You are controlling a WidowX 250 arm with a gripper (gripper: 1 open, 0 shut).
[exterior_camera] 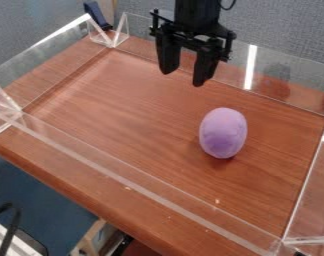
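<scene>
A purple egg-shaped object point(224, 133) rests on the wooden board point(125, 120) at the right of the camera view. Above and behind it, at the top centre, hangs my black gripper point(186, 62), its two fingers spread apart with nothing between them. It is clear of the purple object and over the back part of the board.
Clear plastic walls point(149, 189) border the board on its sides. A dark blue item point(97, 17) sits outside the back left corner. The board's left and middle are bare. Below left, past the edge, are a blue floor point(31, 185) and some equipment.
</scene>
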